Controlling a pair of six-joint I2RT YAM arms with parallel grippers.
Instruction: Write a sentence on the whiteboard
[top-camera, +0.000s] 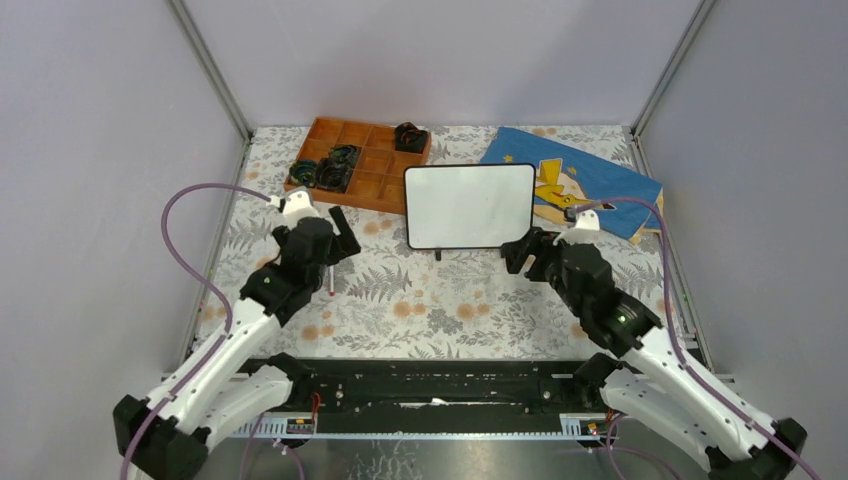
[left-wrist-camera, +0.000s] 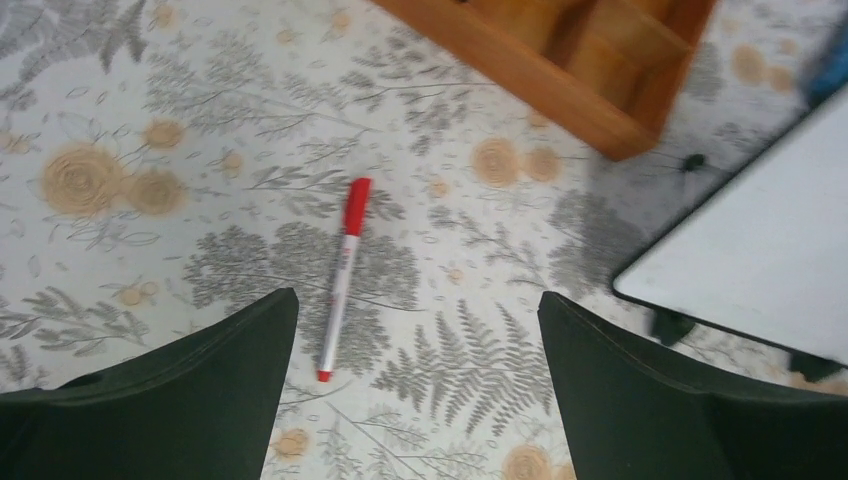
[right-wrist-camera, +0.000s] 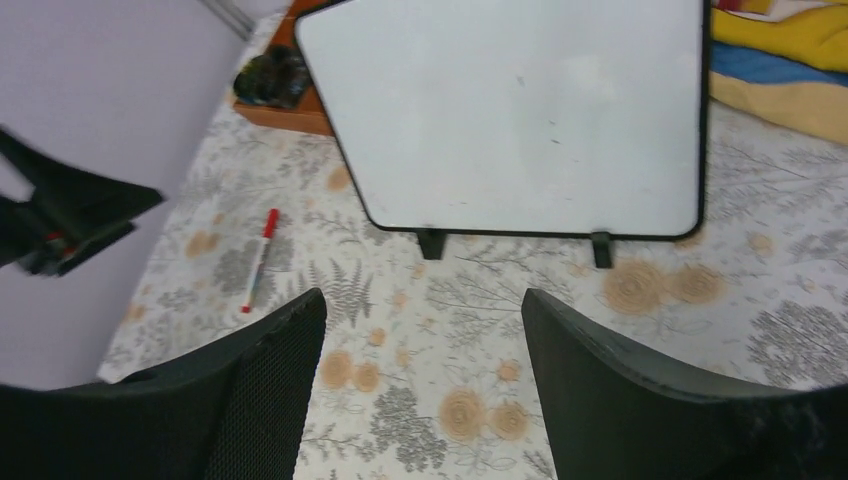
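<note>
A white marker with a red cap and red end (left-wrist-camera: 343, 275) lies on the patterned table. The left wrist view shows it beyond and between the widely parted fingers of my left gripper, which is open and empty. From the top, part of the marker (top-camera: 332, 280) shows just beside that gripper. The whiteboard (top-camera: 470, 205) sits at the table's middle back, black-framed, on small black feet (right-wrist-camera: 432, 244); no writing shows on it. Close to its lower right corner, my right gripper is open, nothing between its fingers.
Behind the left arm is a wooden compartment tray (top-camera: 375, 175) holding dark coiled items (top-camera: 325, 168). A blue cloth with a yellow figure (top-camera: 600, 180) lies right of the whiteboard. Bare table stretches in front of the board between both arms.
</note>
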